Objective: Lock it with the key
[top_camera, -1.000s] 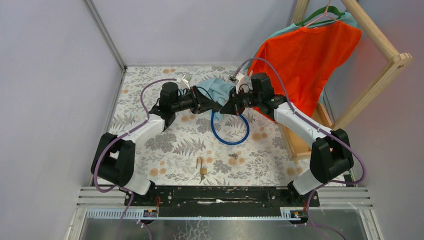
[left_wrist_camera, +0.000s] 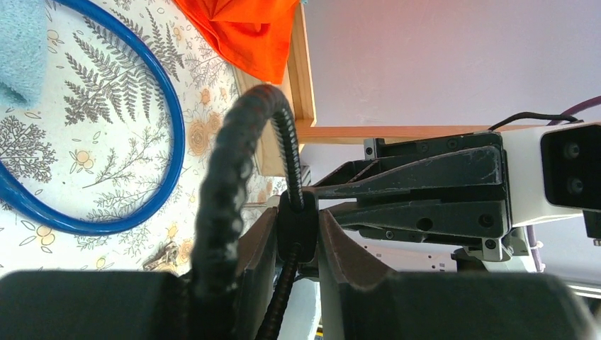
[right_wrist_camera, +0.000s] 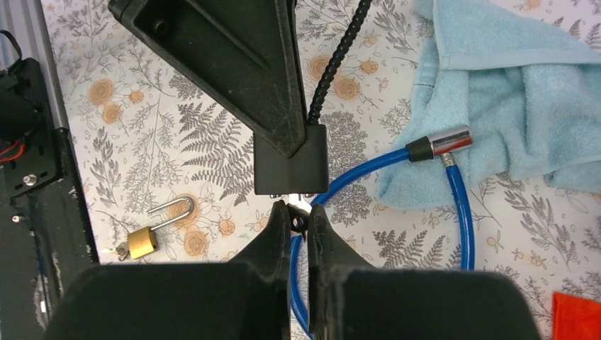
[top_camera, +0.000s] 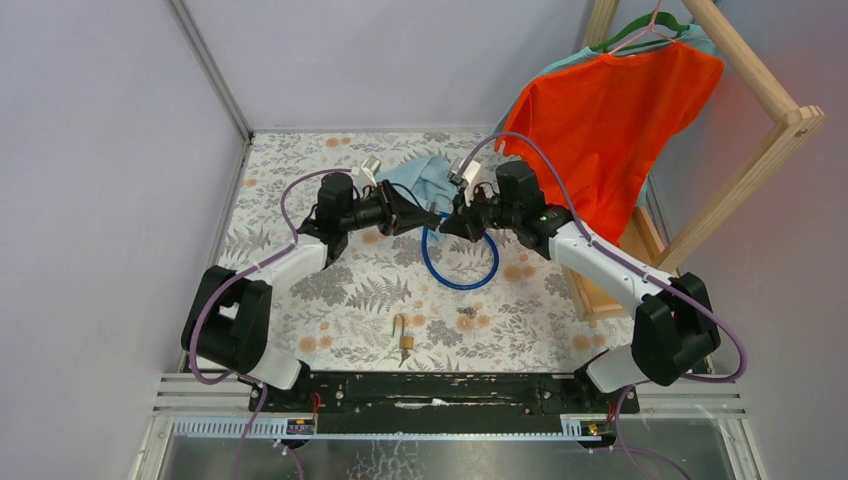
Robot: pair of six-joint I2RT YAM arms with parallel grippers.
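My left gripper [top_camera: 433, 222] is shut on the black body [left_wrist_camera: 298, 223] [right_wrist_camera: 290, 159] of a lock with a black braided cable [left_wrist_camera: 234, 156] [right_wrist_camera: 333, 64]. Facing it, my right gripper [top_camera: 447, 226] is shut on a small silver piece, apparently the key [right_wrist_camera: 298, 202], at the lower end of the lock body; whether it is inside the lock cannot be told. A brass padlock [top_camera: 406, 342] [right_wrist_camera: 142, 244], shackle open, lies on the table at the front, with something small at its end.
A blue cable loop [top_camera: 460, 285] [right_wrist_camera: 464, 212] and a light blue towel [top_camera: 425, 175] lie below the grippers. Small metal keys [top_camera: 466, 311] lie near the front. A wooden rack [top_camera: 750, 175] with an orange shirt [top_camera: 610, 130] stands at the right. The front-left table is clear.
Over the last second my right arm has shifted slightly toward the front. My left gripper has moved down and to the left.
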